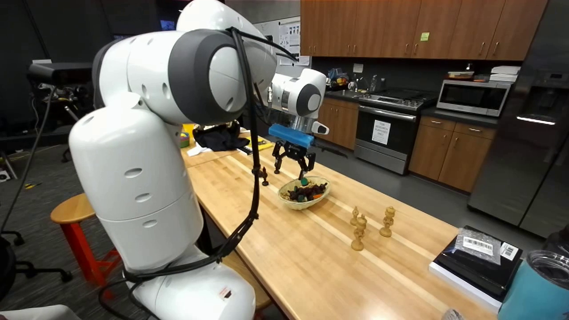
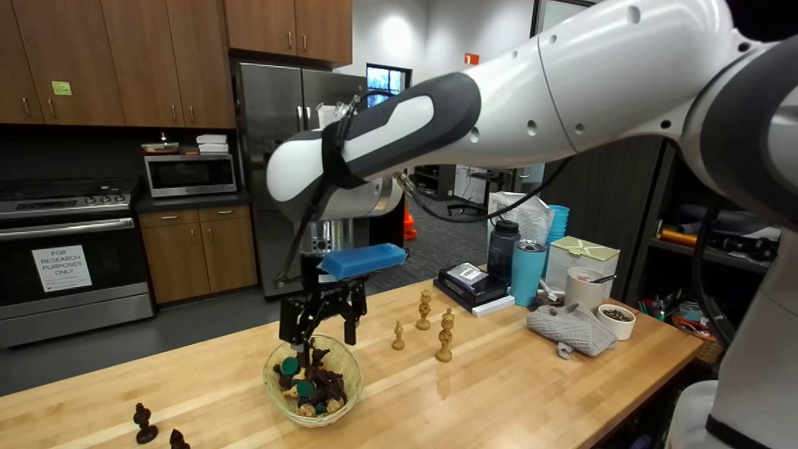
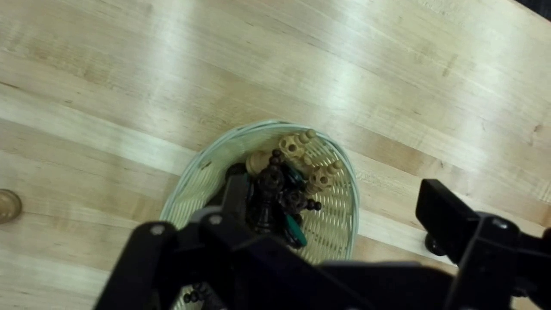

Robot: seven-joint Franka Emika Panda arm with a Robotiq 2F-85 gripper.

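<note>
A pale woven basket (image 1: 288, 201) holds dark and light chess pieces in a heap, some with green bases showing. My gripper (image 2: 326, 345) hangs open over the basket, tilted, with nothing held between its fingers. One of its fingers (image 3: 236, 193) is above the heap in the wrist view; the other finger (image 3: 436, 204) lies out past the basket's rim. Three light chess pieces stand on the table: a tall one (image 2: 445, 340), another tall one (image 2: 424, 310) and a short one (image 2: 398, 337). On the other side of the basket are a dark piece (image 2: 144, 424) and another dark piece (image 2: 178, 440).
A black box (image 1: 480, 261), a blue tumbler (image 2: 528, 270), a grey cloth (image 2: 572, 328) and a small bowl of dark bits (image 2: 616, 322) occupy the far end of the table. Bare tabletop (image 1: 298, 250) lies in front of the basket.
</note>
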